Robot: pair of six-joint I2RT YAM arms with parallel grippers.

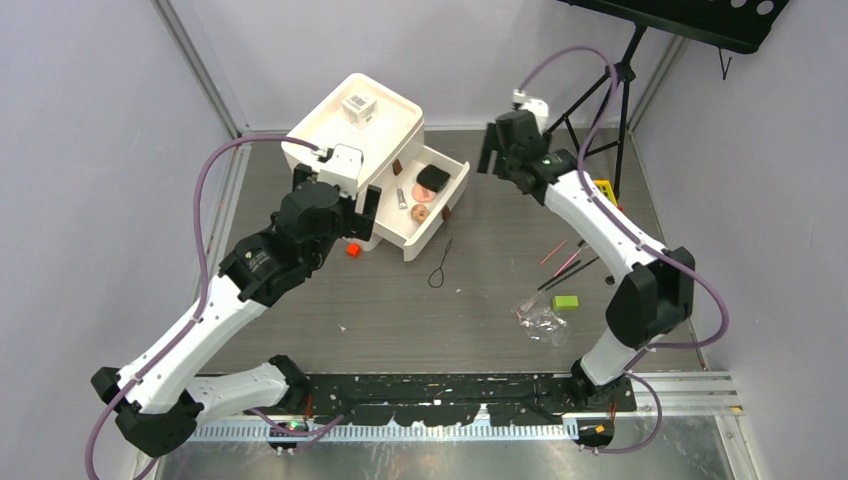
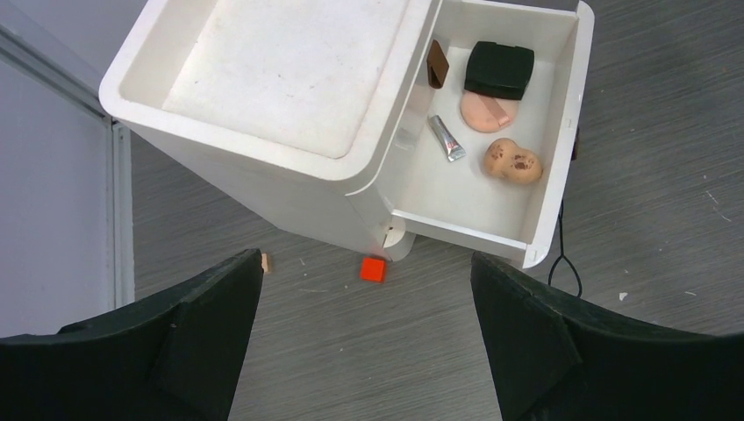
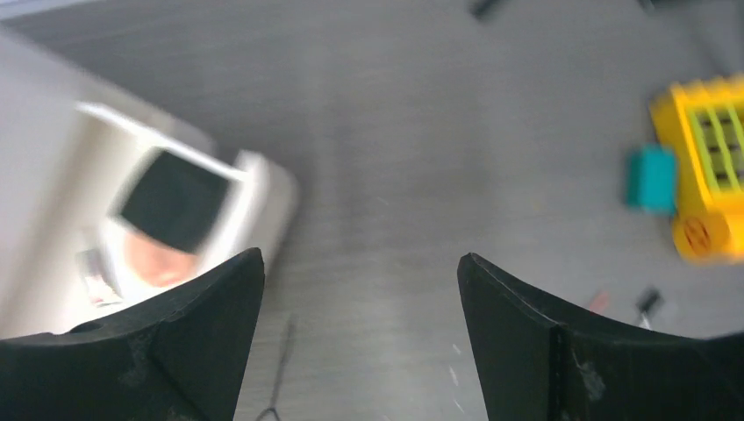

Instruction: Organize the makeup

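The white organizer (image 2: 246, 79) has its drawer (image 2: 465, 210) pulled out to the right. Inside lie a black compact (image 2: 499, 70), a pink round puff or compact (image 2: 482, 112), a silver tube (image 2: 446, 138) and a tan blob-shaped sponge (image 2: 513, 162). My left gripper (image 1: 335, 200) is open above the organizer's front-left corner. My right gripper (image 1: 510, 145) is open, above the floor right of the drawer, with nothing visible between its fingers; its wrist view is blurred.
A red block (image 2: 372, 269) lies by the organizer, a thin black wire loop tool (image 1: 438, 270) in front. At right are a yellow toy (image 3: 702, 175), pens, a green block (image 1: 565, 302) and a plastic bag (image 1: 540, 325). A black stand occupies the back right.
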